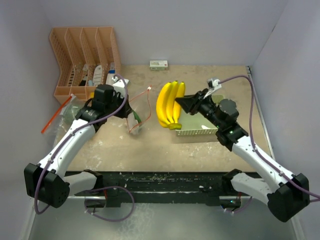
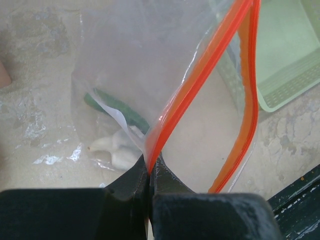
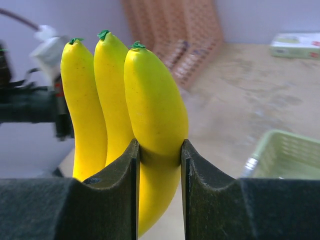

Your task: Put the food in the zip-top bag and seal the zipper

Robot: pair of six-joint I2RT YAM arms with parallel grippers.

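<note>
A bunch of yellow bananas (image 1: 170, 104) is held up in the air by my right gripper, whose fingers close on the nearest banana (image 3: 152, 105). In the top view the bunch hangs between the bag and the green basket. My left gripper is shut on the orange-rimmed edge of the clear zip top bag (image 2: 135, 35). The bag's orange zipper (image 2: 200, 75) stands spread apart as an open mouth. Inside the bag lie a green cucumber-like item (image 2: 122, 107) and a pale, garlic-like item (image 2: 120, 150).
The green basket (image 1: 197, 132) stands on the right of the table, partly covered by the right arm. A peach divided rack (image 1: 82, 37) is at back left, with another orange-zipped bag (image 1: 57, 115) before it. A small box (image 1: 158, 65) lies at the back.
</note>
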